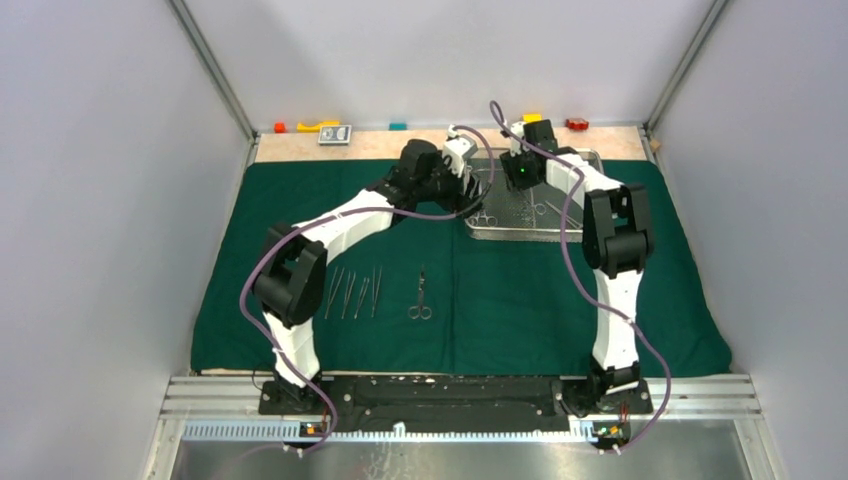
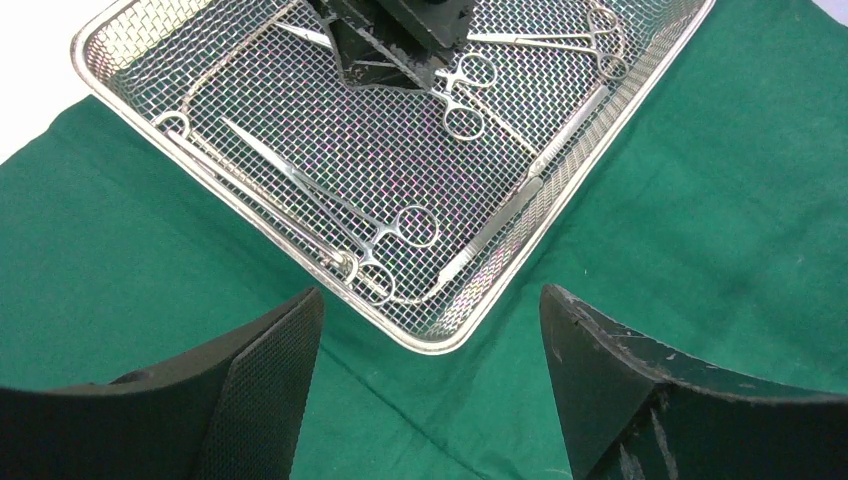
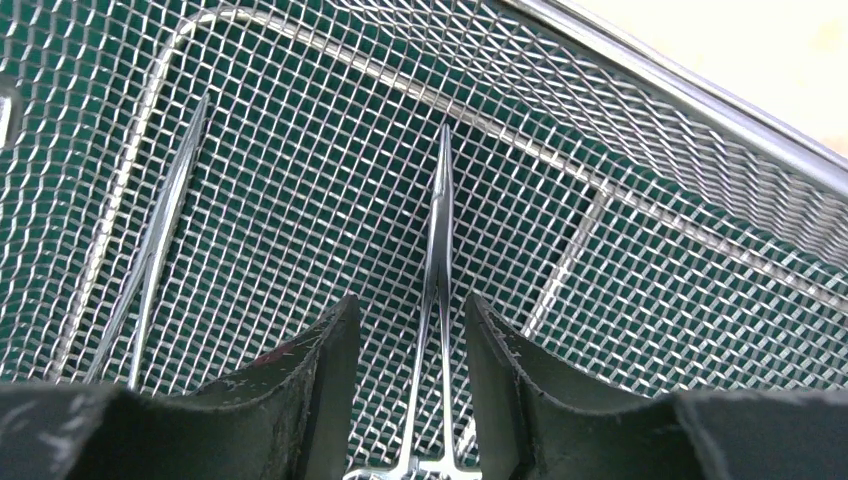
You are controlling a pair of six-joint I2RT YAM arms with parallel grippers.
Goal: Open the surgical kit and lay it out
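A wire-mesh tray point(image 1: 520, 236) holds metal instruments. My right gripper is open and low inside it. A slim scissor-like instrument point(image 3: 440, 225) lies on the mesh, its shanks running between the two separated fingers, with no visible grip on it. My left gripper is open and empty, above the tray's near left corner. In the left wrist view, scissor-handled instruments point(image 2: 376, 235) and a scalpel-like handle point(image 2: 490, 232) lie in the tray. The right gripper's black fingers point(image 2: 400, 35) partly hide another ring-handled instrument point(image 2: 463, 108).
Several tweezers point(image 1: 346, 294) and a pair of scissors point(image 1: 421, 296) lie laid out on the green cloth point(image 1: 510, 310), whose front right stretch is bare. A pale ledge point(image 1: 375, 146) behind carries small coloured items.
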